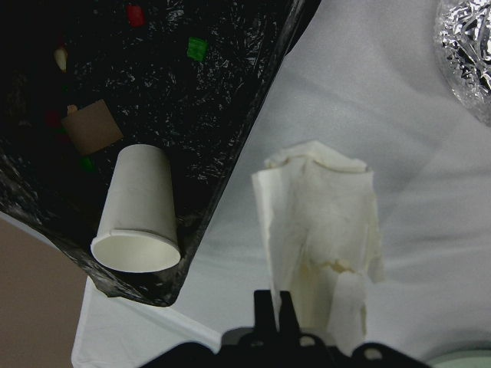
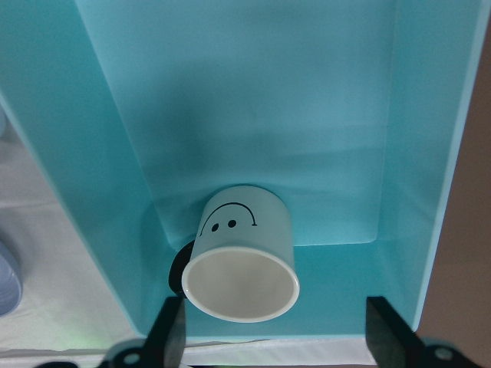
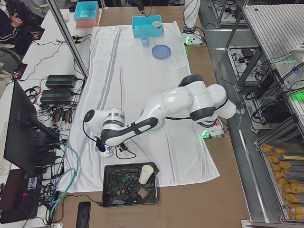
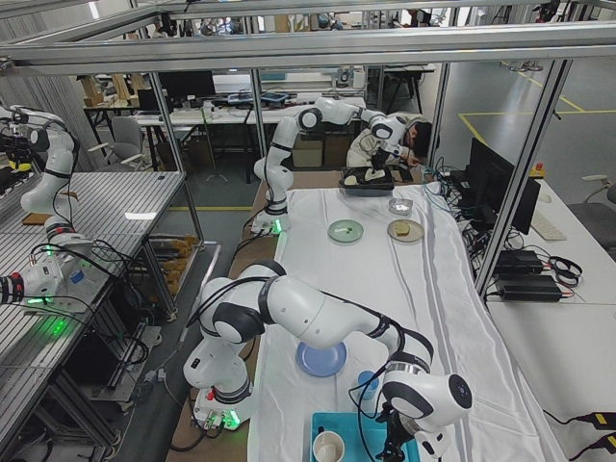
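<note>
My left gripper is shut on a crumpled cream paper piece (image 1: 314,230), held above the cloth between the black lined tray (image 1: 199,123) and the foil dish (image 1: 468,50). A white paper cup (image 1: 138,195) lies on its side in that tray, among small scraps. My right gripper stands open over the teal bin (image 2: 230,115), with nothing between its fingers. A white mug (image 2: 242,284) with a printed face stands upright in the bin.
A blue plate (image 4: 320,361) and blue cup (image 4: 369,385) stand near the bin. A green plate (image 4: 345,230) and beige plate (image 4: 405,230) lie toward my left arm. The cloth's middle is clear.
</note>
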